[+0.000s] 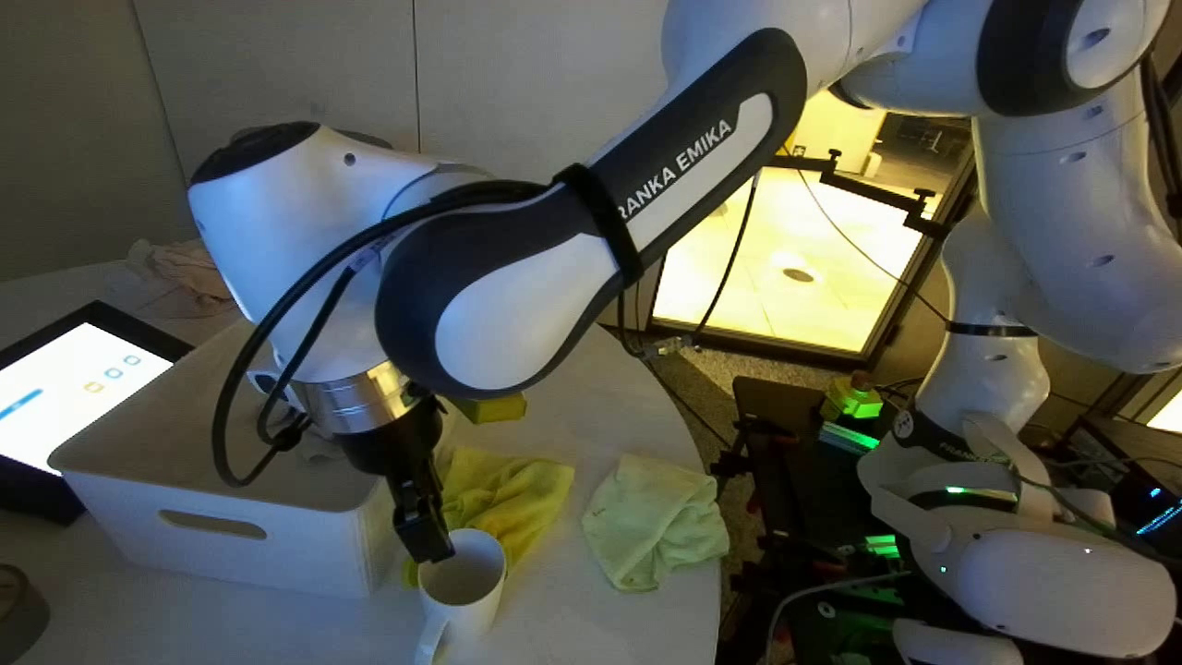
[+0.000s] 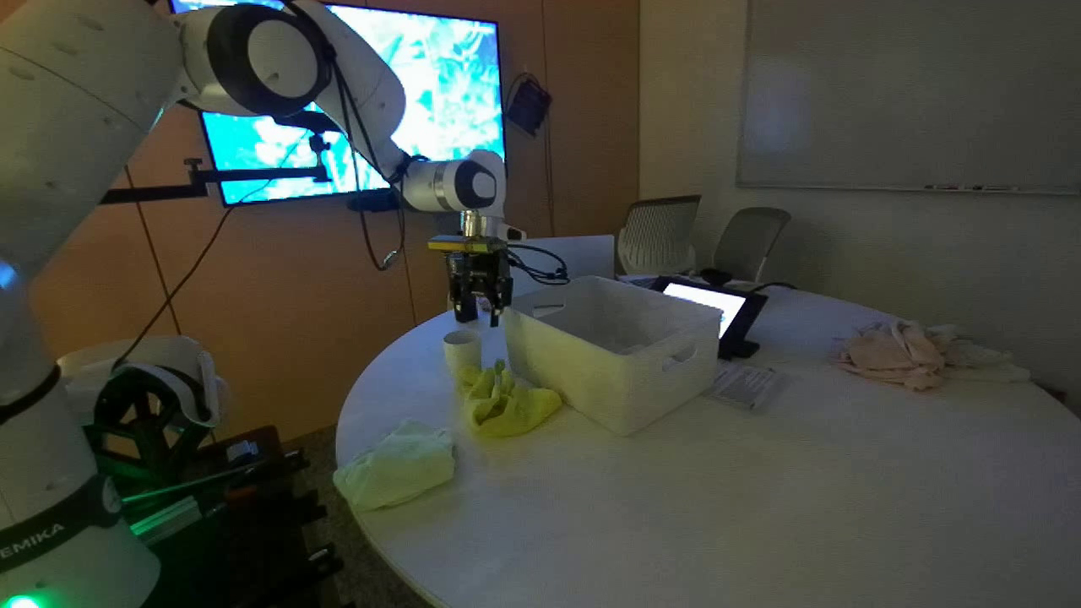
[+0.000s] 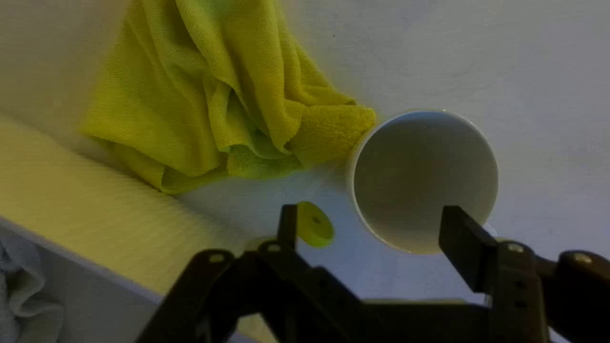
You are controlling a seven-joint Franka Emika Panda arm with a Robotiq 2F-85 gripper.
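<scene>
A white mug (image 1: 463, 576) stands upright on the table, its handle toward the front in exterior view 1. My gripper is open, its fingers apart with nothing held. In the wrist view the right finger (image 3: 462, 243) overlaps the near rim of the mug (image 3: 426, 183), and the left finger (image 3: 287, 225) is beside a small yellow round piece (image 3: 315, 225). From exterior view 2, the gripper (image 2: 480, 314) hangs over the mug (image 2: 463, 351). A yellow cloth (image 3: 228, 97) lies crumpled against or very close to the mug; contact is unclear.
Close by stands a white open box (image 2: 618, 390) with grey cloth (image 3: 23, 286) inside. A pale green cloth (image 1: 656, 521) lies near the table edge. A lit tablet (image 1: 83, 382) stands behind the box. Much of the table's right side in exterior view 2 is bare.
</scene>
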